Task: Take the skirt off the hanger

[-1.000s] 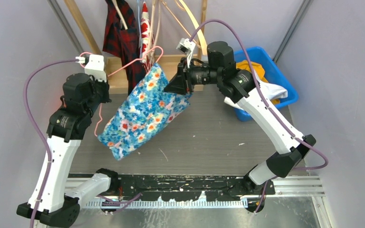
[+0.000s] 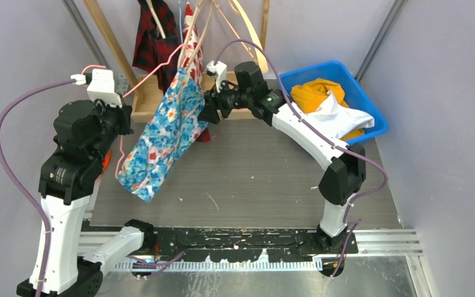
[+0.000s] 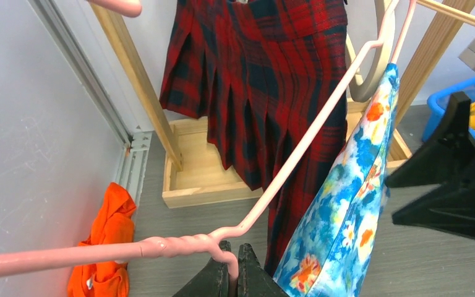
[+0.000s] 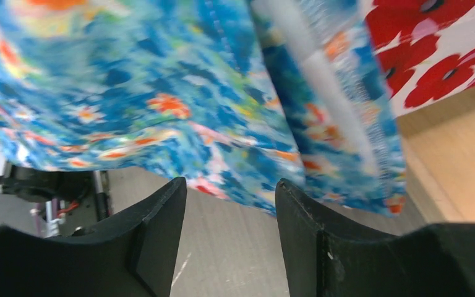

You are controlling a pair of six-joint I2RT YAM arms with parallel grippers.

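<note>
The blue floral skirt (image 2: pixel 164 133) hangs slanted from the pink hanger (image 3: pixel 297 148), bunched along the hanger's right side. My left gripper is shut on the hanger at its twisted neck. My right gripper stands open beside the skirt, whose folds fill much of the right wrist view just beyond the fingertips; nothing shows clearly gripped.
A red plaid skirt (image 3: pixel 247 74) and a red-flowered white cloth (image 4: pixel 433 74) hang on the wooden rack (image 3: pixel 124 68). A blue bin (image 2: pixel 377 124) of clothes stands at right, orange cloth (image 3: pixel 108 241) lies at left. The middle floor is clear.
Both arms have moved left, the right gripper the further. The skirt has swung from a broad spread into a narrower, steeper shape.
</note>
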